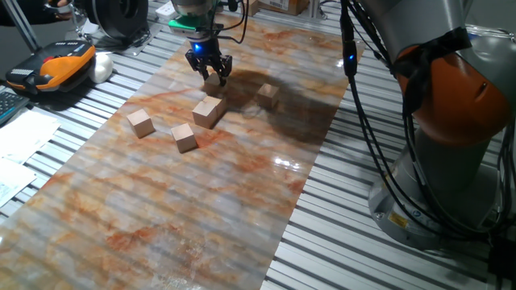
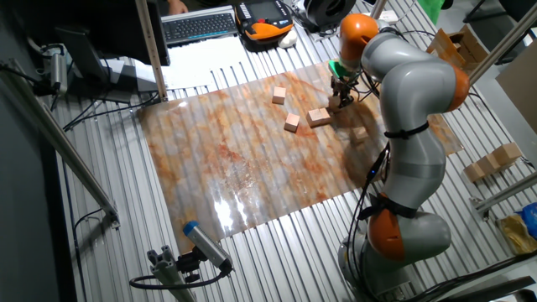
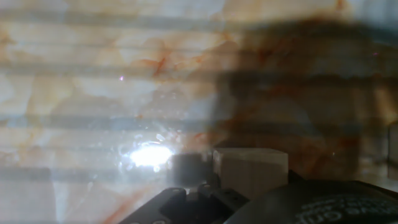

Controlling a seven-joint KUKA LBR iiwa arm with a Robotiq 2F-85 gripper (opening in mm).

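My gripper points down at the far end of the marbled sheet. Its fingers flank a small wooden block, apparently shut on it; whether the block touches the sheet cannot be told. In the wrist view the block shows at the bottom, beside dark finger parts. Close in front sits a longer wooden block, perhaps two pressed together. Other wooden cubes rest apart: one to the left, one nearer the camera, and one to the right in the arm's shadow.
The marbled sheet is bare across its near half. Beyond its left edge lie an orange-and-black device and papers. More wooden blocks stand off the sheet, right of the arm.
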